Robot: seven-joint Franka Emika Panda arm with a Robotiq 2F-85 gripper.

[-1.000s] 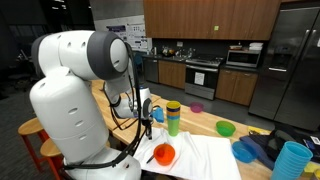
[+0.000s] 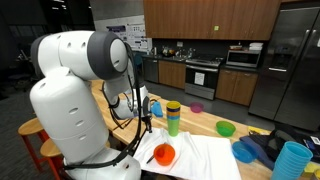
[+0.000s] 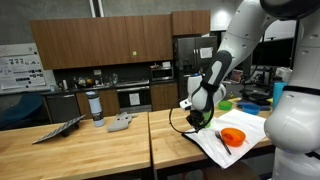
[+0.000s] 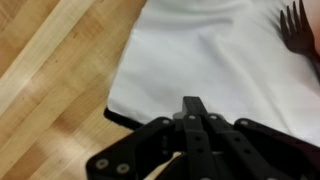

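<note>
A white cloth (image 4: pixel 205 60) with a dark edge lies on the wooden table in the wrist view. My gripper is over the cloth's corner area at the bottom of that view, shut, with nothing showing between its fingers. In exterior view 2 my gripper (image 3: pixel 190 109) is near the far-left part of the cloth (image 3: pixel 209 145); whether it touches the cloth I cannot tell. A dark fork (image 4: pixel 298 32) rests on the cloth at the upper right of the wrist view. On the cloth also stands an orange bowl (image 2: pixel 164 155).
A yellow, green and blue stack of cups stands behind the bowl. Green bowl (image 2: pixel 225 129), pink bowl (image 2: pixel 196 107) and blue cup (image 2: pixel 291 160) occupy the table's far and right parts. Bare wood lies left of the cloth in the wrist view.
</note>
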